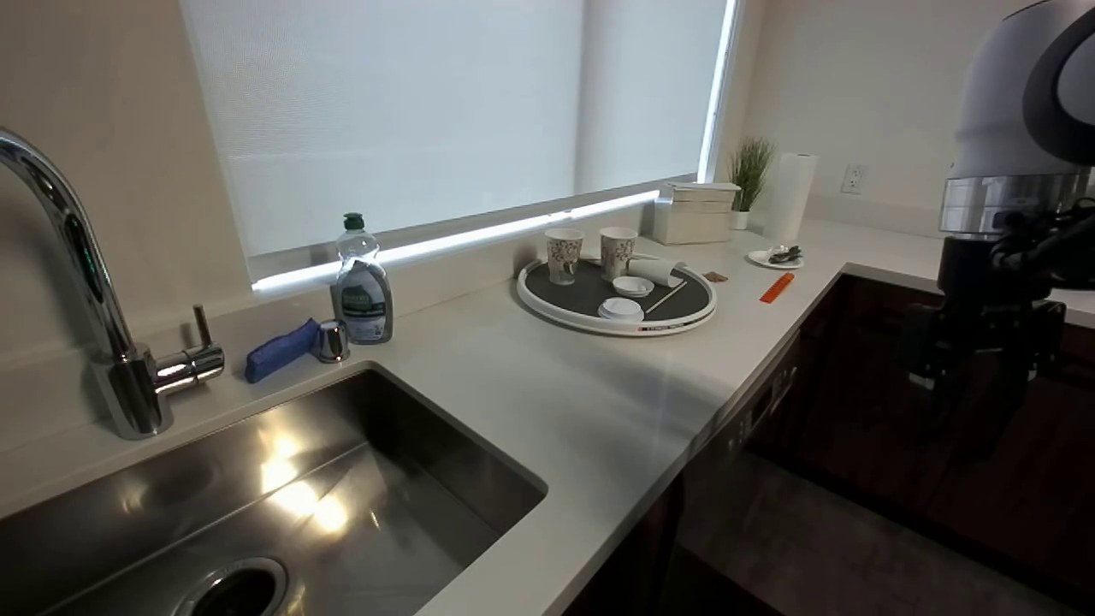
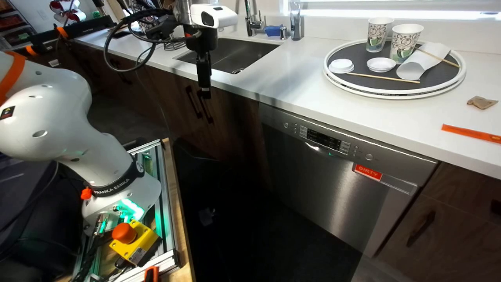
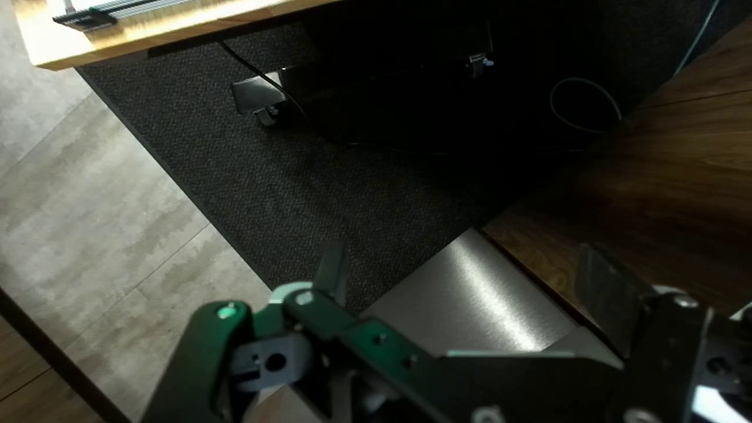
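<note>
My gripper is open, its two dark fingers wide apart with only floor and the steel dishwasher front visible between them. In the second exterior view the gripper (image 2: 204, 91) points down in front of the counter edge, near the sink. A round tray (image 2: 331, 77) on the counter carries two patterned paper cups (image 2: 377, 35), white lids (image 2: 341, 65), a white paper sleeve (image 2: 415, 68) and thin wooden sticks (image 2: 382, 77). Farther along lie a brown packet (image 2: 481, 102) and an orange strip (image 2: 472, 134). All of these are well away from my fingers.
The steel sink (image 1: 339, 493) looks empty, with a faucet (image 1: 133, 380), blue cloth (image 1: 280, 350) and soap bottle (image 1: 361, 282) behind it. A dishwasher (image 2: 324, 188) bears a "DIRTY" label (image 2: 367, 172). The counter (image 1: 493, 380) between sink and tray is clear.
</note>
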